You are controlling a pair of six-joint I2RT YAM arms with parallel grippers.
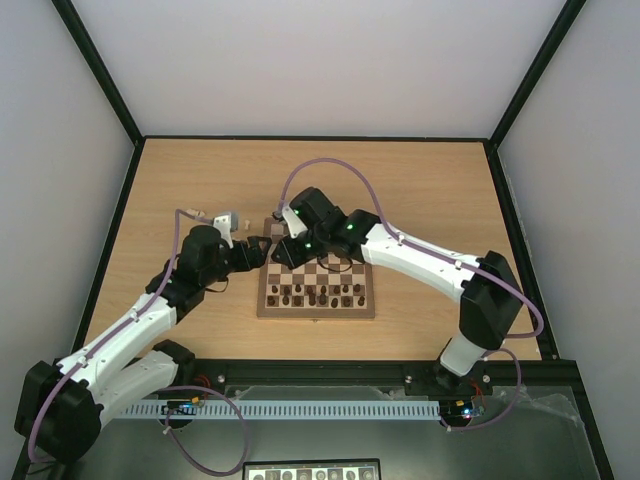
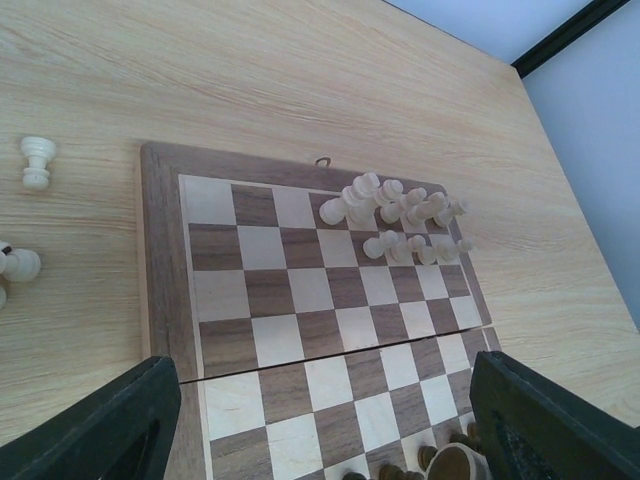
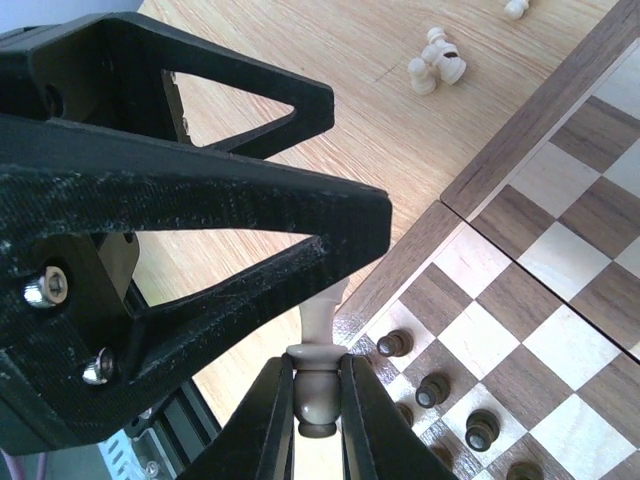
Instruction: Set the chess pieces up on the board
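In the right wrist view my right gripper is shut on a pale chess piece (image 3: 318,395). The piece's far end disappears behind a finger (image 3: 360,215) of my left gripper. Close to the right one over the board's left side, my left gripper (image 1: 265,251) is open, fingers wide apart. In the left wrist view, the round end of the held piece (image 2: 455,466) shows low down beside the right-hand finger. White pieces (image 2: 365,200) stand on the far right of the chessboard (image 2: 160,250). Dark pieces (image 3: 482,430) line the near side.
Loose white pieces lie on the table left of the board, one alone (image 2: 38,163) and a small cluster (image 2: 18,263). The two grippers are very close together. The table's right side is free.
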